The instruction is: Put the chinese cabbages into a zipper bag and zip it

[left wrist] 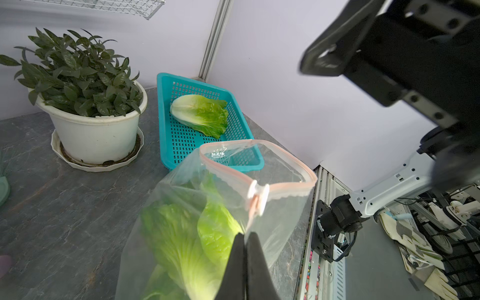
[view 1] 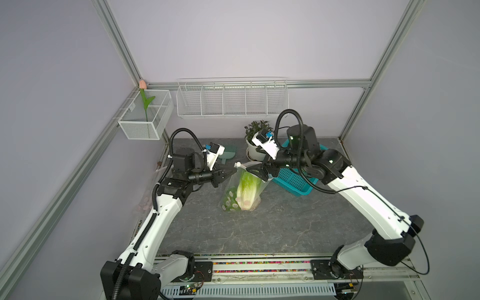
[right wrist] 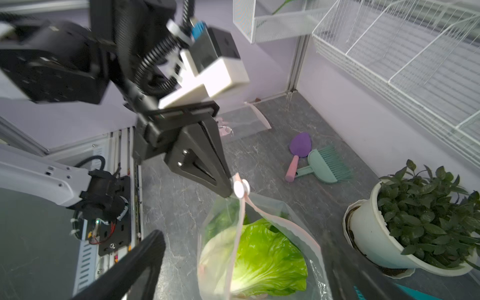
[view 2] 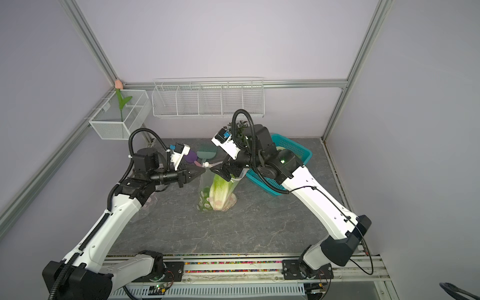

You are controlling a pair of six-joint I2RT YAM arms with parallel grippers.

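The clear zipper bag (left wrist: 165, 205) with a pinkish zip rim hangs with its mouth open. Inside sits a chinese cabbage (view 1: 247, 192), leaves up, beside a green patch with pale rounds. My left gripper is shut on the bag's corner, just below the white slider (left wrist: 258, 195). Over the mouth, my right gripper stands open, its blurred fingers (right wrist: 142, 265) on either side of the bag in its wrist view. I cannot tell whether they touch the film. A second cabbage (left wrist: 200, 112) lies in the blue basket (left wrist: 172, 145).
A potted plant (right wrist: 420, 225) stands behind the bag. A green brush (right wrist: 325, 165) and a purple scoop (right wrist: 300, 145) lie at the back left. Another flat bag (right wrist: 245, 122) is at the left. The front of the counter (view 1: 280, 230) is bare.
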